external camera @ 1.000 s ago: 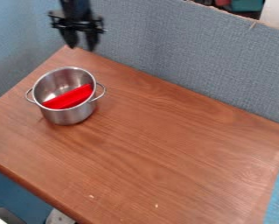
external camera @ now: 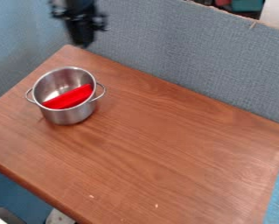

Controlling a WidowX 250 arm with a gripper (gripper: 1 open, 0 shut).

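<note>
A steel pot (external camera: 80,114) with two side handles stands on the left part of the wooden table. A long red object (external camera: 69,98) lies inside it. My gripper (external camera: 80,35) is a dark, blurred shape at the top of the view, above and behind the pot and apart from it. The blur hides the state of its fingers.
Grey-blue padded walls (external camera: 188,61) border the table at the back and left. The middle and right of the table are clear. A strip of blue tape (external camera: 277,197) is at the right edge.
The pot and red object are unchanged.
</note>
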